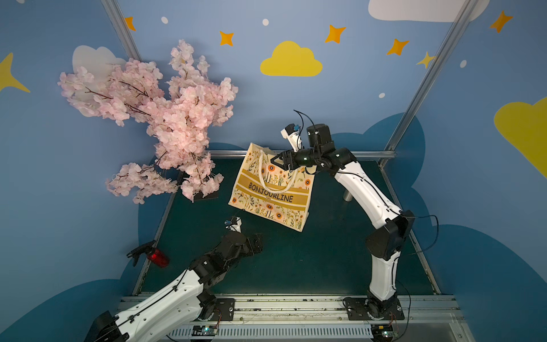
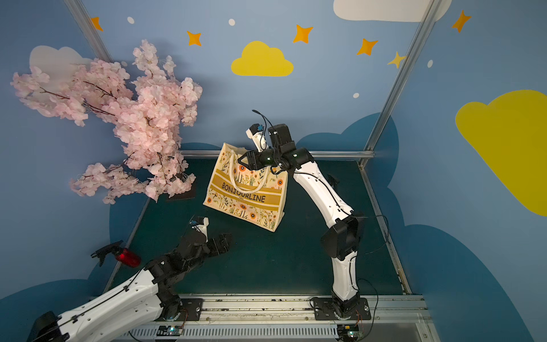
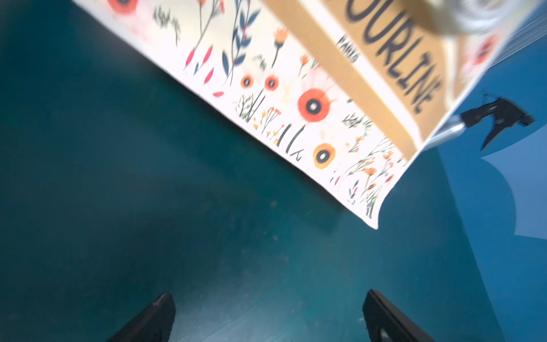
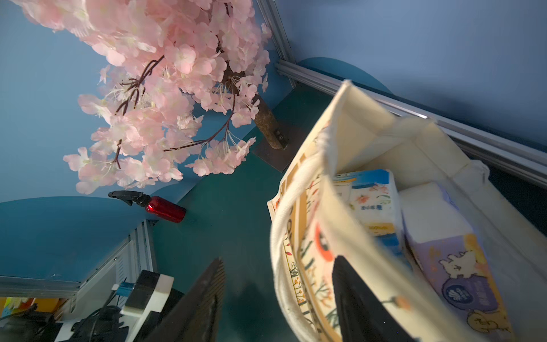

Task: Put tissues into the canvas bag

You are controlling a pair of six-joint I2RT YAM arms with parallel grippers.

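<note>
The floral canvas bag (image 1: 270,197), lettered BONJOURLINE, leans back on the dark table with its front panel facing up. Inside it the right wrist view shows a blue-and-white tissue pack (image 4: 371,199) and a purple tissue pack (image 4: 455,268); both are out of sight from above. At the bag's top edge is my right gripper (image 1: 278,163), its fingers (image 4: 356,296) apart, with the rope handle (image 4: 277,245) showing between them in its wrist view. My left gripper (image 1: 259,244) stands open and empty in front of the bag's bottom edge (image 3: 285,156).
A pink blossom tree (image 1: 182,122) stands at the back left. A red spray bottle (image 1: 157,257) is at the left edge and a silver bottle (image 1: 347,195) stands right of the bag. The table's front middle (image 1: 307,262) is clear.
</note>
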